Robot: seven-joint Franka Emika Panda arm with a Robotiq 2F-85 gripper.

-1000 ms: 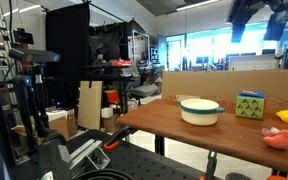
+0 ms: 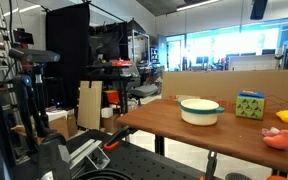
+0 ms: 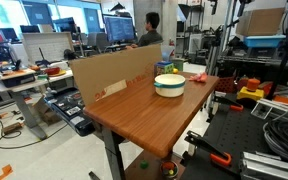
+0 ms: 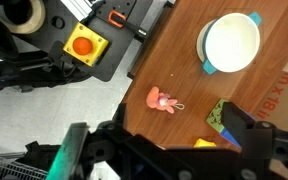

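My gripper hangs high above the table, fingers spread and empty; only a dark part of it shows at the top right of exterior view 1. Below it in the wrist view lies a pink-red toy (image 4: 163,100), close to the table's edge. A white pot with a teal rim (image 4: 231,43) sits farther up, its inside looking empty. To the right is a green block with a blue top (image 4: 221,117), partly covered by a finger. Near it is a yellow object (image 4: 204,143), cut off by the gripper. The same pot (image 2: 200,111) and block (image 2: 249,105) stand upright in exterior view 1.
A tan board (image 3: 124,75) runs along one side of the wooden table (image 3: 164,120). A wide stretch of tabletop beside the pot is bare. Off the table's edge, a dark frame carries a yellow box with an orange button (image 4: 82,46) and cables.
In exterior view 1 the gripper has moved up and to the right, partly out of the picture. The objects on the table have stayed where they were.
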